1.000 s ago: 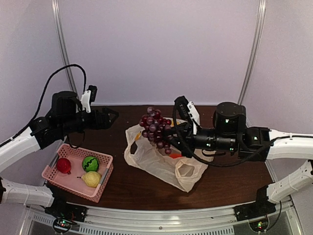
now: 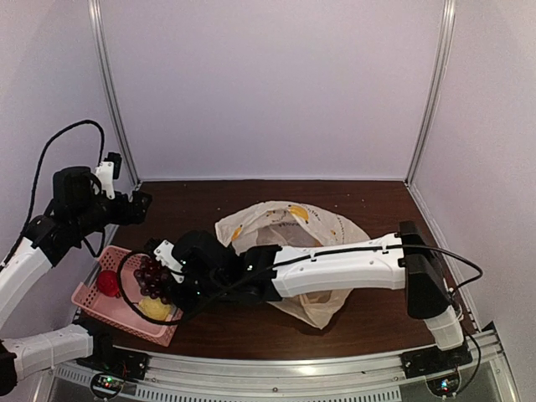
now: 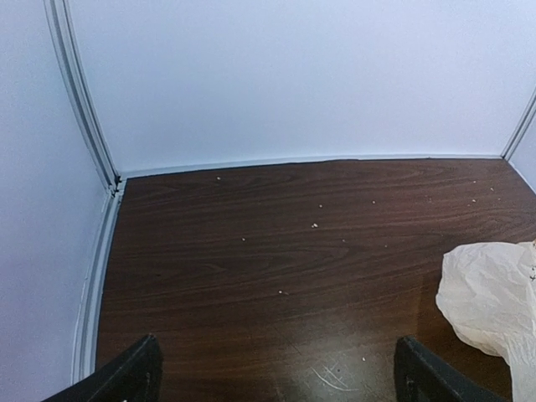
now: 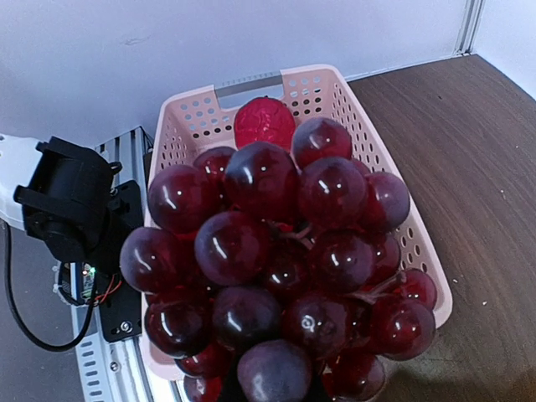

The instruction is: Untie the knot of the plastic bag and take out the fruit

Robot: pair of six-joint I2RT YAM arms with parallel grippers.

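Observation:
A bunch of dark red grapes (image 4: 285,260) hangs over the pink basket (image 4: 360,117), held by my right gripper, which is shut on it. From above, the grapes (image 2: 151,278) cover part of the basket (image 2: 109,314), and my right gripper (image 2: 172,289) reaches in from the right. Inside the basket lie a red fruit (image 2: 109,283) and a pale yellow fruit (image 2: 154,308). The plastic bag (image 2: 293,219) lies opened out on the table, partly behind the right arm. My left gripper (image 2: 144,207) is raised at the left, open and empty; its fingers (image 3: 126,377) stand wide apart.
The right arm (image 2: 335,272) stretches across the bag and the front of the table. Bare dark table (image 3: 293,243) lies ahead of the left gripper. White walls close in the back and sides.
The right gripper has carried the grapes leftward from above the bag to over the basket, now hiding the green fruit there. My left arm has drawn back to the left.

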